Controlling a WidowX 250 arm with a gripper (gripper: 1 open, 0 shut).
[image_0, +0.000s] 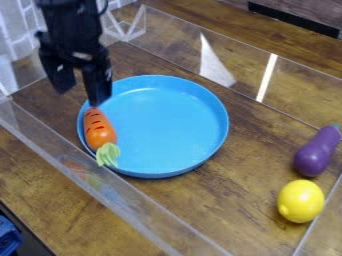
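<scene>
My gripper hangs blurred and dark at the upper left, above and a little behind the orange carrot, its fingers spread open. The carrot, with a pale green top, lies on the left side of a blue round plate.
A purple eggplant and a yellow lemon lie on the wooden table to the right. Clear panels edge the area. A blue object sits at the bottom left corner.
</scene>
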